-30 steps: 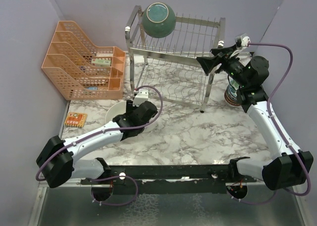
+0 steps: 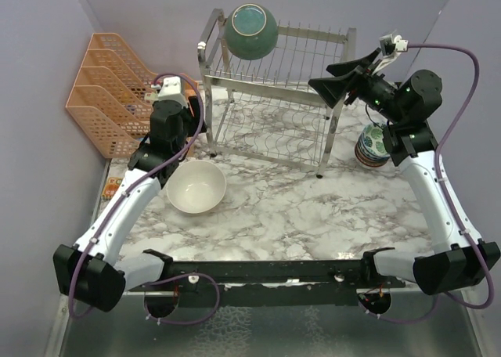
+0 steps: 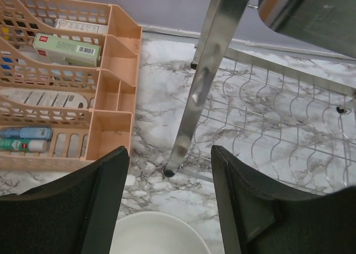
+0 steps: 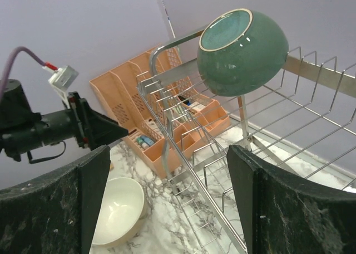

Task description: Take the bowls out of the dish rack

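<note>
A green bowl (image 2: 250, 36) (image 4: 242, 52) rests tilted at the upper left of the metal rack (image 2: 262, 91). A white bowl (image 2: 196, 186) (image 4: 115, 209) sits on the counter below the rack's left end. Small stacked bowls (image 2: 371, 147) are at the right, partly hidden. My left gripper is open and empty, above the white bowl, by the rack's left leg. My right gripper (image 2: 329, 83) stands open and empty at the rack's upper right, facing across the top shelf toward the green bowl in the right wrist view.
A peach organizer (image 2: 102, 91) with small boxes and tubes stands left of the rack. An orange packet (image 2: 111, 188) lies partly hidden behind my left arm. The front middle of the marble counter is clear.
My left arm has moved up and to the left, uncovering the white bowl. My right arm has shifted slightly to the right. The green bowl is unchanged.
</note>
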